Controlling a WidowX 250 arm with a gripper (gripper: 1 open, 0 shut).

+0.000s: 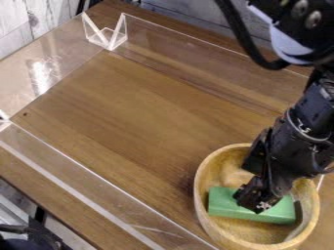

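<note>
A round light wooden bowl (214,168) sits at the lower right of the camera view. Inside it lies a green rectangular block (232,206), running toward the bowl's right side. The dark gripper (257,187) is low over the bowl, with its fingers above and partly in front of the block. The fingers are apart and do not hold the block.
The wooden table (131,112) is bare at left and centre. Clear acrylic strips edge it, with a clear bracket (105,34) at the top left. A black cable (239,34) hangs from the arm at the top right.
</note>
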